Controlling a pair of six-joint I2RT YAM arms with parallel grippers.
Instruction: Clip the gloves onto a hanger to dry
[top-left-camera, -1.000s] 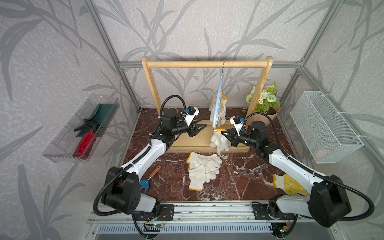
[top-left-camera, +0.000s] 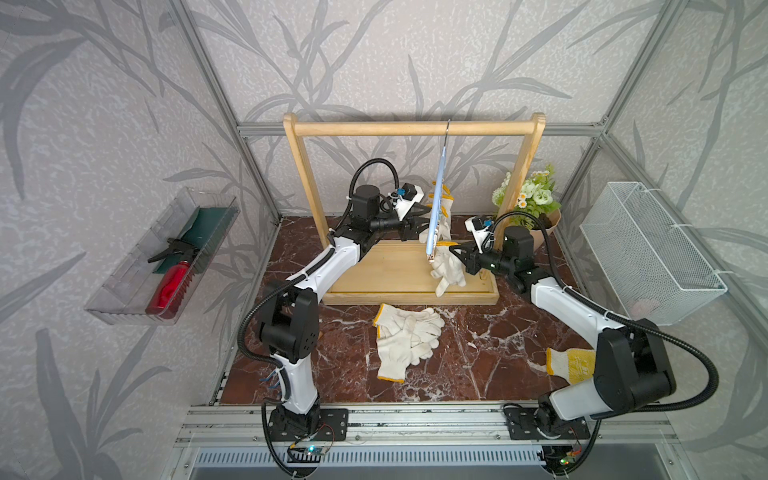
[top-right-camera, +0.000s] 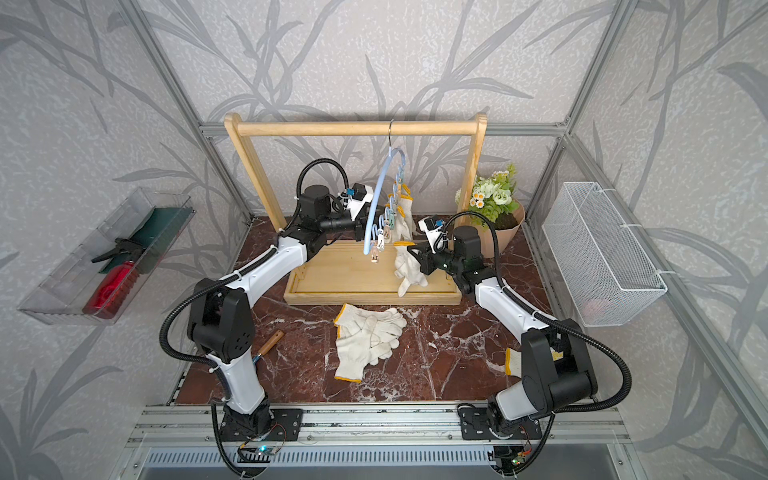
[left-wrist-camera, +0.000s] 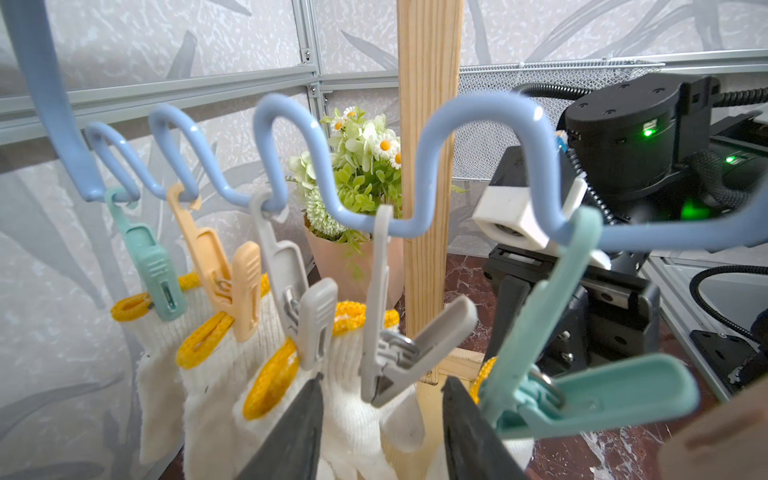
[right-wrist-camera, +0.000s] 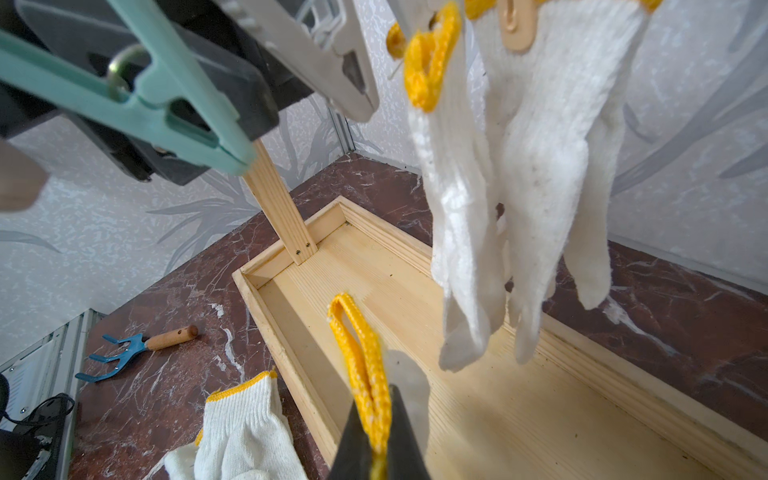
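The blue hanger (left-wrist-camera: 488, 104) carries a row of coloured clips. White gloves (right-wrist-camera: 528, 144) with yellow cuffs hang from its rear clips. My left gripper stands open, its fingers apart either side of and below a light grey clip (left-wrist-camera: 382, 336). That clip's jaws look empty in the right wrist view, as do those of the nearer teal clip. My right gripper is shut on the yellow cuff (right-wrist-camera: 356, 352) of another white glove (top-left-camera: 449, 270), which dangles over the wooden tray below the hanger's front end.
The hanger hooks over a wooden rack bar (top-left-camera: 360, 128). More gloves (top-left-camera: 404, 340) lie on the marble table in front of the tray (top-left-camera: 376, 272). A potted plant (top-left-camera: 536, 196) stands right of the rack; a hand fork (right-wrist-camera: 140, 345) lies at the left.
My left gripper has moved back, up and rightward to the hanger's clips. The right gripper, holding the glove, has shifted slightly back and right.
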